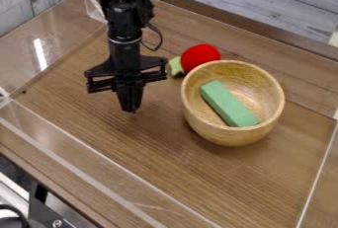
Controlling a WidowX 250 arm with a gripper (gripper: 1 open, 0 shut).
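My gripper [129,99] hangs low over the wooden table, left of a wooden bowl [262,84], its fingers shut with nothing visible between them. In the bowl lies a long green block [227,103]. Behind the bowl's left side sits a red round object [201,56], with a small light green piece [176,67] beside it, partly hidden.
The front and left of the table [145,173] are clear. A pale plank wall [264,5] runs along the back, and a cable rises behind the arm. Something clear [95,5] stands at the back left, partly out of view.
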